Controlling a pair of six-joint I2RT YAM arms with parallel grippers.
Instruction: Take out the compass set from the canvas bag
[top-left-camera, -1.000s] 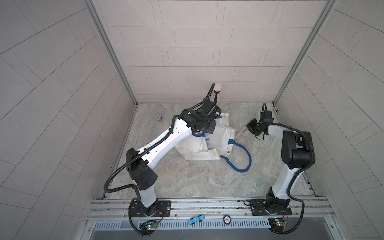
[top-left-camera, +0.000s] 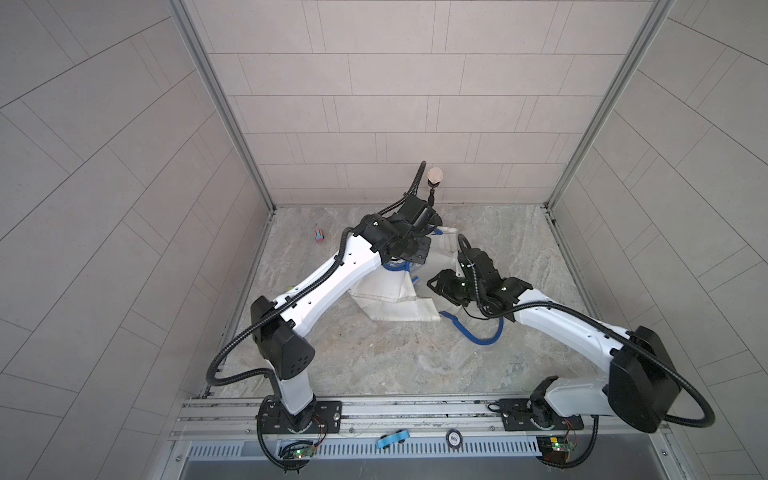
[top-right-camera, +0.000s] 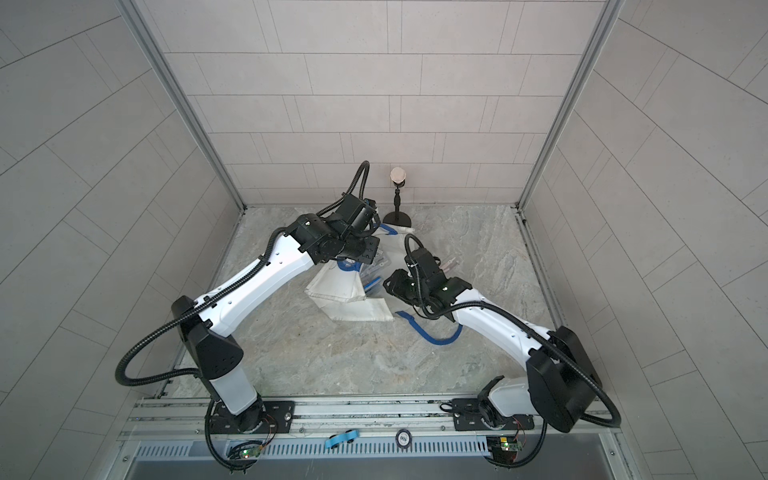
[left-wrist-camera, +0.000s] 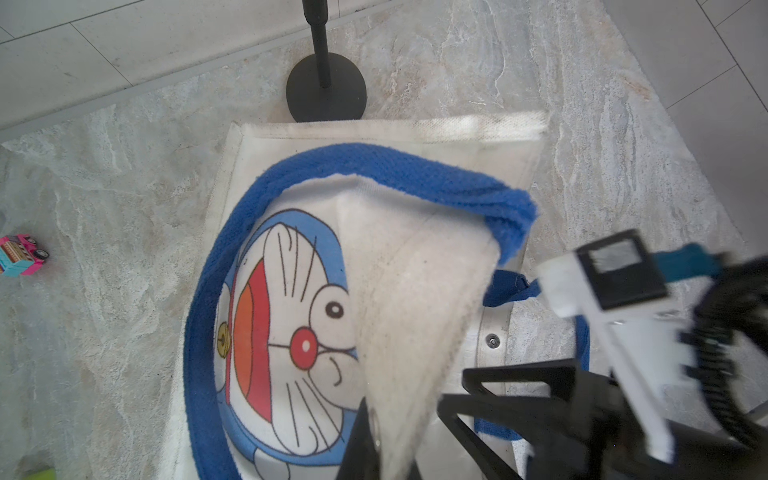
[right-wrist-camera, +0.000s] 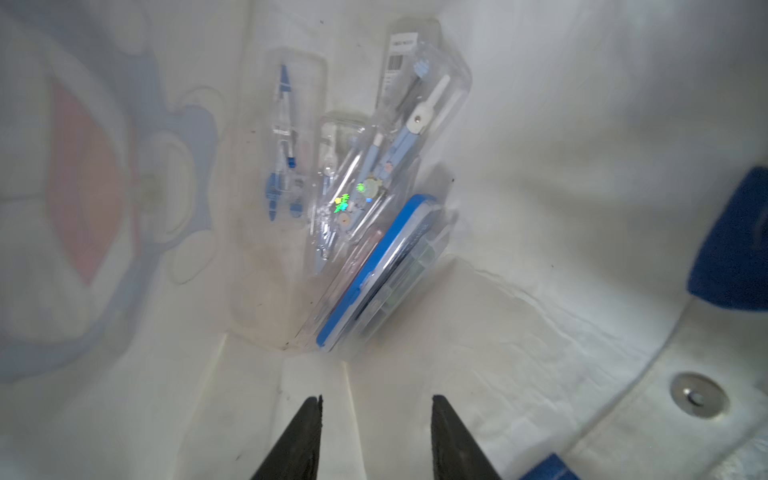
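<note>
The white canvas bag with blue handles and a cartoon print lies on the marble floor. My left gripper is shut on a fold of the bag's top flap, lifted toward the camera. My right gripper is open over the bag's opening, with nothing between its fingers. Inside, in the right wrist view, several clear cases lie together, some holding compass sets, one with a blue edge beside them.
A black stand is at the back, just beyond the bag. A small pink and blue toy lies on the left. The front and right floor areas are mostly clear.
My right gripper has swung from the right side of the floor leftward and forward over the bag. The left arm is almost unchanged.
</note>
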